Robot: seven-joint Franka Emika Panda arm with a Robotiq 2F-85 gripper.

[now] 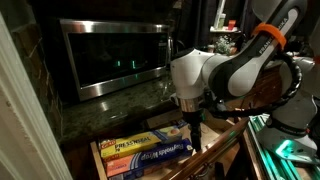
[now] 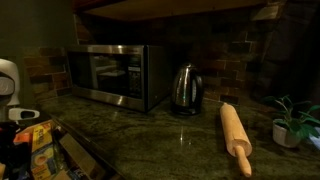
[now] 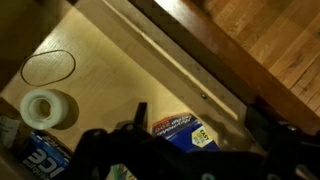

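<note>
My gripper stands open over an open drawer [image 1: 98, 160], pointing down, with no object clearly held. In the wrist view, a red and blue package [image 3: 185, 130] lies below the gap between the fingers, partly covered by the gripper. A white roll of tape [image 3: 43, 108] and a thin dark loop [image 3: 48, 67] rest on the drawer floor to the left. Exterior view 1 shows a yellow box [image 1: 125, 144] and a blue box [image 1: 165, 153] with a red band side by side, left of the gripper.
The drawer's wooden front [image 3: 225, 75] runs diagonally past the gripper, close to the right finger. Behind the drawer is a dark counter with a microwave [image 2: 110, 75], a kettle [image 2: 187, 88], a rolling pin [image 2: 235, 135] and a potted plant [image 2: 290, 128].
</note>
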